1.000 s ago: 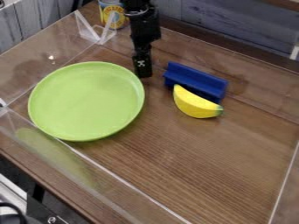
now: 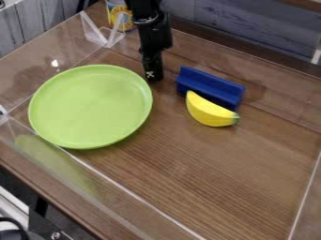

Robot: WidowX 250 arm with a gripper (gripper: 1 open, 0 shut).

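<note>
My gripper [image 2: 152,74] is lowered to the wooden table at the back, between a green plate [image 2: 89,107] and a blue block [image 2: 209,87]. It looks shut, with nothing visible between its fingers. A yellow banana [image 2: 211,111] lies just in front of the blue block.
A can [image 2: 119,17] stands at the back left, near a clear plastic piece [image 2: 98,32]. A wall edges the back of the table [image 2: 226,178], whose front right part is clear. Clear plastic runs along the left edge.
</note>
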